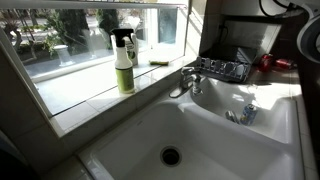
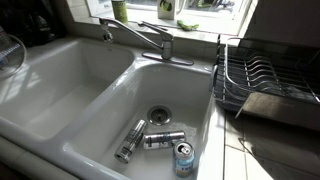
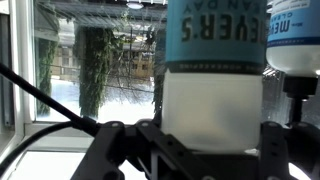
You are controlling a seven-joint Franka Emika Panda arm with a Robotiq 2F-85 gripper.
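A bottle with a teal label and a white lower part (image 3: 212,105) fills the middle of the wrist view, close to the camera. My gripper shows dark at the bottom of that view, around the bottle's white part; whether its fingers touch the bottle cannot be told. Right of it stands a second bottle with a blue-and-white label (image 3: 294,40). On the window sill in exterior view 1 is a spray bottle with a green lower part (image 1: 124,75) and a dark head. Neither exterior view shows the gripper.
Several things lie around the double white sink (image 1: 225,160): cans (image 2: 165,139) in one basin, a chrome faucet (image 2: 160,42) behind, and a wire dish rack (image 2: 270,75) at the right. A dark cable (image 3: 45,97) crosses the wrist view's left side.
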